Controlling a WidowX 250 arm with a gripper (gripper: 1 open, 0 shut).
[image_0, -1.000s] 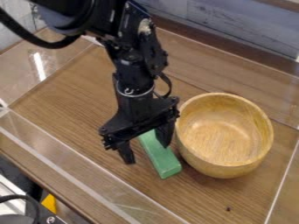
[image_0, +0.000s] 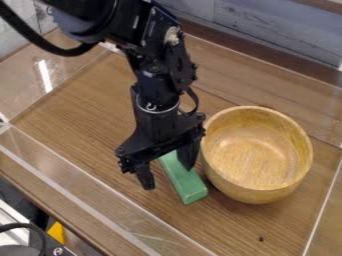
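A green block (image_0: 187, 187) lies flat on the wooden table, angled beside a round wooden bowl (image_0: 259, 148). My black gripper (image_0: 168, 167) is low over the upper part of the block, its fingers apart, one to the left of the block and the other near its far right side by the bowl. Nothing shows held between them, and the gripper hides the block's far end.
The bowl takes up the right side of the table. The left and back of the table are clear. A small yellow object (image_0: 56, 230) and a dark cable show at the lower left edge.
My gripper has shifted very slightly since a second ago. The block and bowl look unmoved.
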